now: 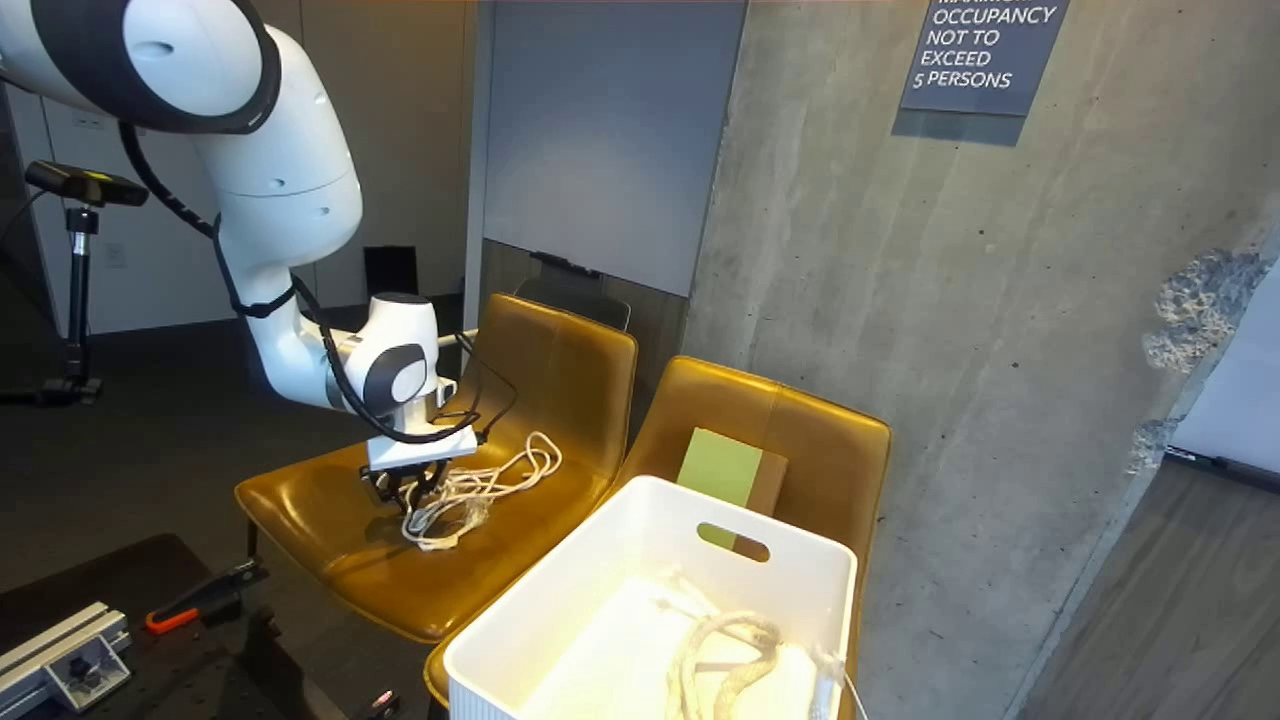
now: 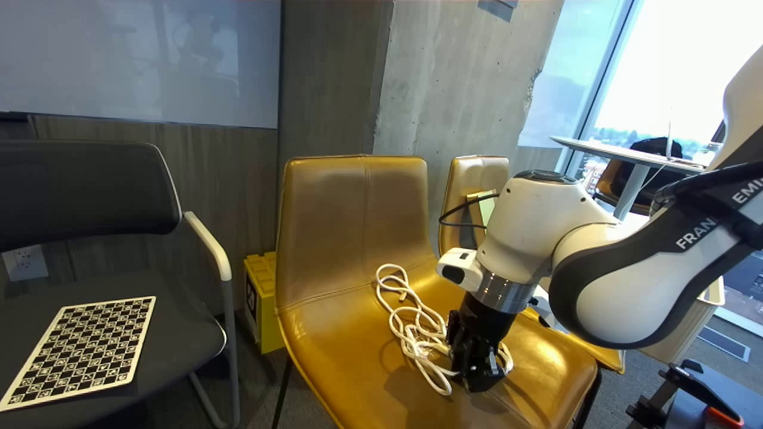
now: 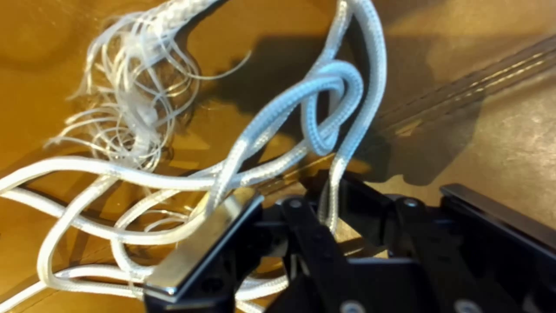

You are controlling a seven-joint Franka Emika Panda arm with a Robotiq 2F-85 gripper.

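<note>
A tangled white rope [image 1: 480,480] lies on the seat of the left brown chair [image 1: 360,540]. Over its near end, low against the seat, is my gripper [image 1: 411,494]. In the wrist view, strands of the rope [image 3: 372,99] run down between the fingers, and my gripper is shut on them. A small loop and a frayed end [image 3: 138,94] lie beyond the fingers. From the other side, the rope [image 2: 415,322] spreads behind and left of the gripper [image 2: 475,372], whose body hides part of it.
A white bin [image 1: 540,600] stands on the right chair, with thick pale rope [image 1: 720,654] inside. Behind it, a green and brown board [image 1: 726,466] leans on the backrest. A dark chair [image 2: 171,357] with a checkered board [image 2: 86,347] stands to the side.
</note>
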